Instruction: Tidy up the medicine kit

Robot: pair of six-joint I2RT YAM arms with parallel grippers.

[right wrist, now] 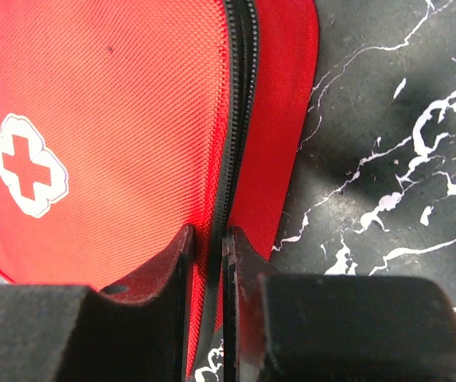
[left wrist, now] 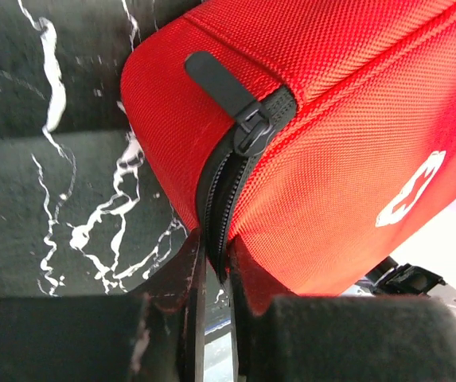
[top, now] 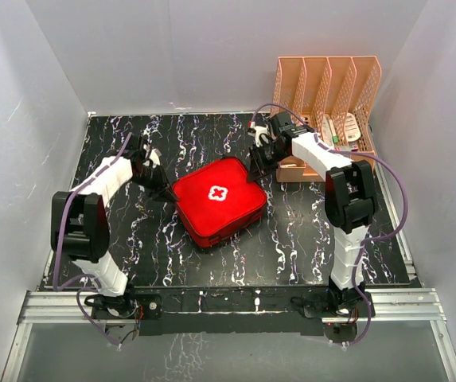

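Observation:
A red soft medicine bag [top: 212,215] with a white cross emblem lies askew on the dark marble table, its lid closed. My left gripper is shut on its zippered edge at the left corner, just below a black zipper pull [left wrist: 251,131]. My right gripper is shut on the black zipper edge [right wrist: 235,103] at the bag's right side, with the white cross to its left in the right wrist view.
A salmon-pink organiser [top: 335,76] with tall dividers and several small items stands at the back right, partly behind my right arm. Bare table surrounds the bag at the front and back left.

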